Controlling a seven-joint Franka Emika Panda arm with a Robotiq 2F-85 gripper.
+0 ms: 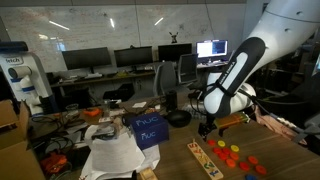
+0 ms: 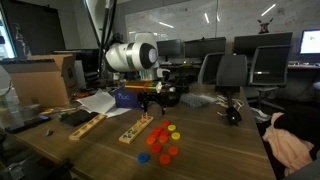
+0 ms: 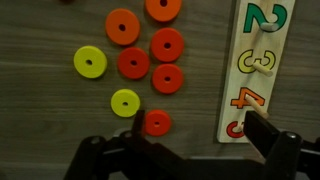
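A pale wooden peg board [image 3: 236, 75] with coloured numerals and upright pegs lies at the right of the wrist view. To its left are several loose discs with centre holes: red discs [image 3: 134, 62], orange discs [image 3: 123, 27] and yellow discs [image 3: 125, 102]. My gripper is open above the table, nothing between its fingers. A red disc [image 3: 157, 123] shows beside the left finger, and the right finger overlaps the board's lower end in this view. From exterior view 1, the gripper [image 1: 208, 128] appears near the board [image 1: 205, 159].
A blue box [image 1: 150, 129] and white papers [image 1: 113, 157] lie left of the board. Another wooden board [image 2: 87, 127] rests on the table. A blue disc lies near the red ones. Bare table [image 2: 215, 150] extends right of the discs.
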